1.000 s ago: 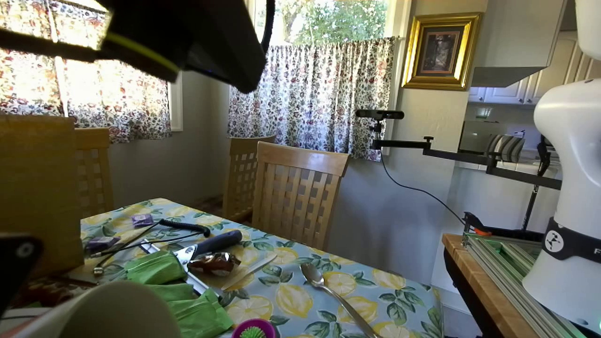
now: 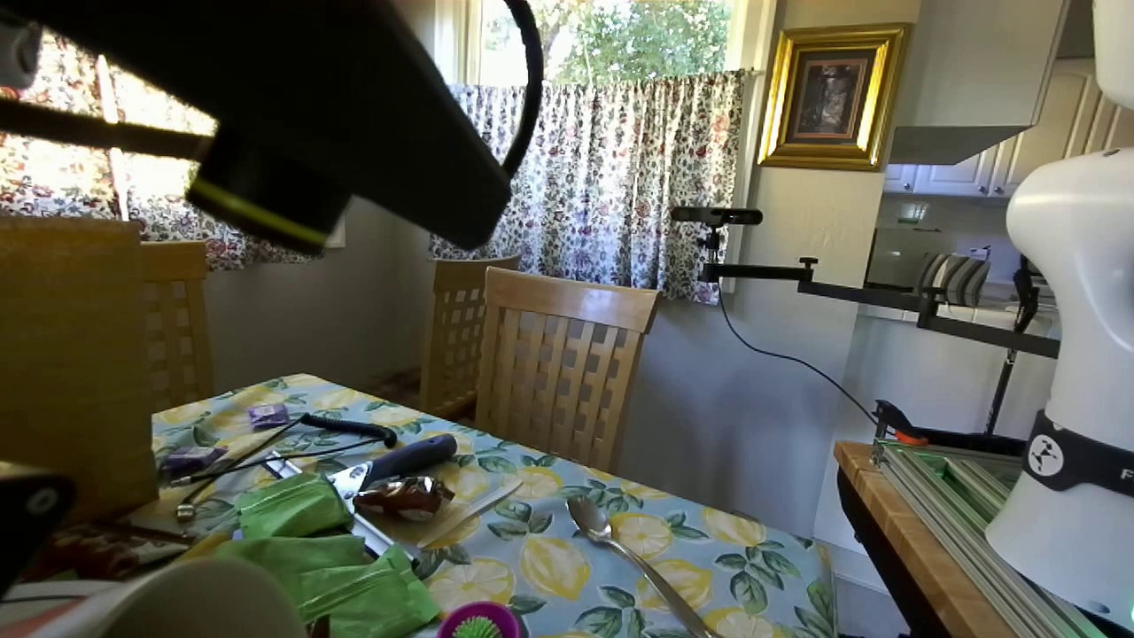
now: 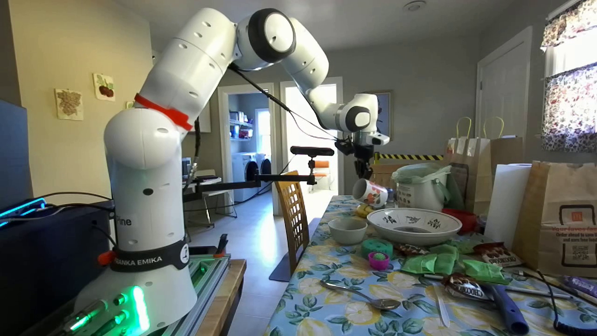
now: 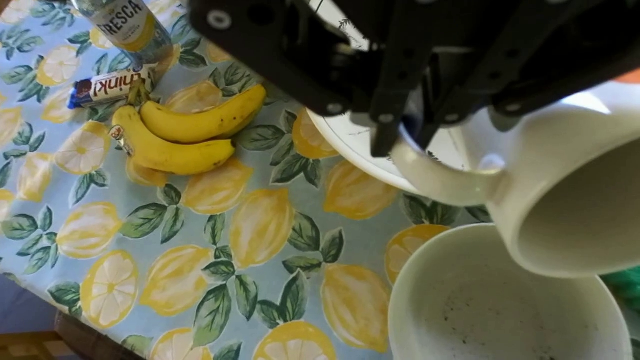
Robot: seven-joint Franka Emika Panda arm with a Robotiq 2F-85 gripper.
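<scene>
A white mug with a floral print (image 3: 370, 193) hangs tilted on its side above the table, its mouth turned toward the white bowl's side. My gripper is shut on the mug's handle (image 4: 447, 183), as the wrist view shows. In exterior view 2 the gripper (image 3: 362, 168) points down from the arm at the far end of the table. Beneath the mug stands a small white bowl (image 4: 510, 300), apart from it and with some dark specks inside. Only part of the mug's pale body (image 2: 213, 606) shows at the lower left of exterior view 1.
A wide patterned dish (image 3: 414, 227) sits beside the small bowl. Bananas (image 4: 186, 129), a wrapped bar (image 4: 111, 89) and a Fresca bottle (image 4: 126, 27) lie or stand near the gripper. Paper bags (image 3: 565, 218) line one side. Clear tablecloth (image 4: 252, 300) lies left of the bowl.
In exterior view 1, the dark arm-mounted hardware has come lower.
</scene>
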